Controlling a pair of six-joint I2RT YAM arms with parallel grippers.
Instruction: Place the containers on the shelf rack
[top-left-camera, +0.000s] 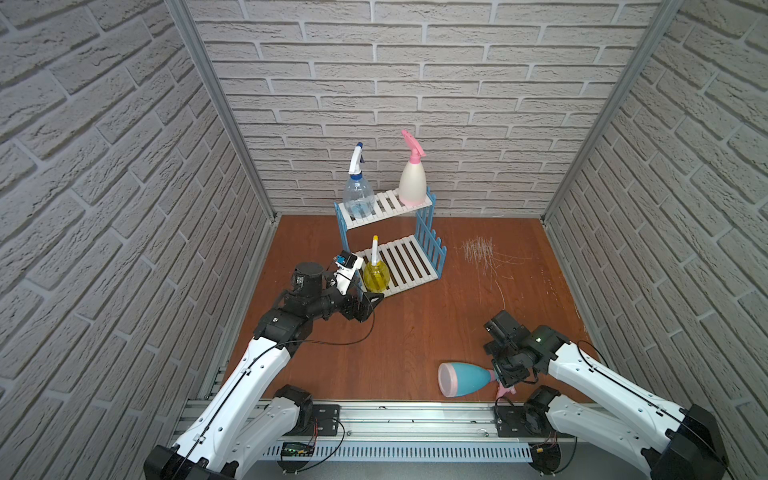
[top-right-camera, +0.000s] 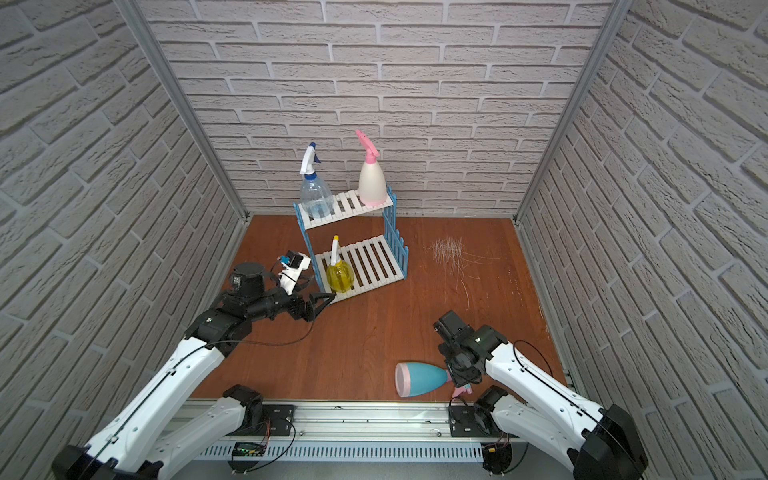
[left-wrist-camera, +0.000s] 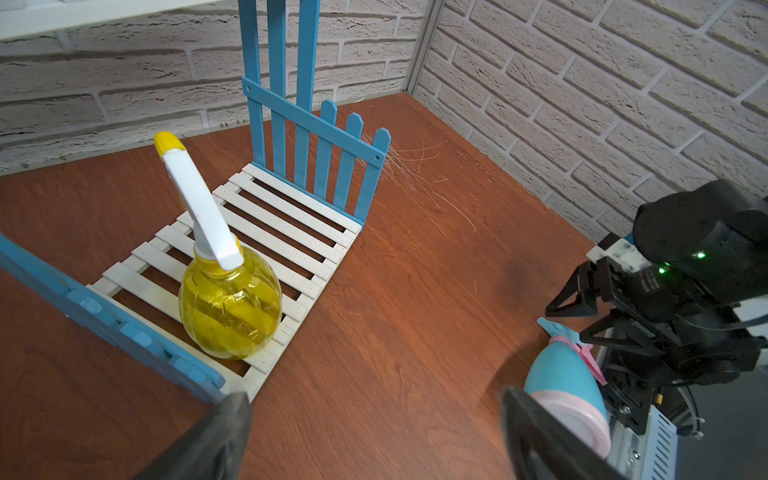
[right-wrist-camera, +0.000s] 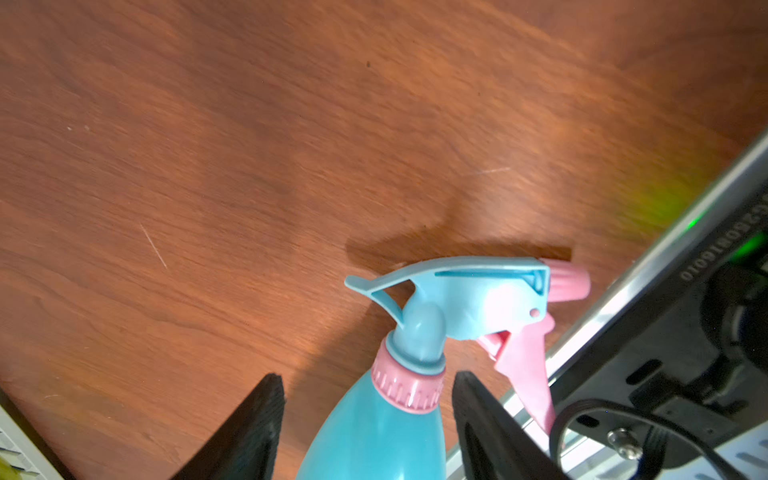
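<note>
A blue spray bottle with a pink collar and trigger lies on its side at the table's front edge. My right gripper is over it, its fingers part open on either side of the bottle's neck and upper body; whether they touch it cannot be told. The two-tier white and blue shelf stands at the back. Its lower tier holds a yellow bottle. My left gripper stands open near the shelf's front, nothing between its fingers.
A clear bottle and a white bottle with a pink head occupy the upper tier. Right of the yellow bottle, the lower slats are bare. Thin straw-like strands lie right of the shelf. The table's middle is clear.
</note>
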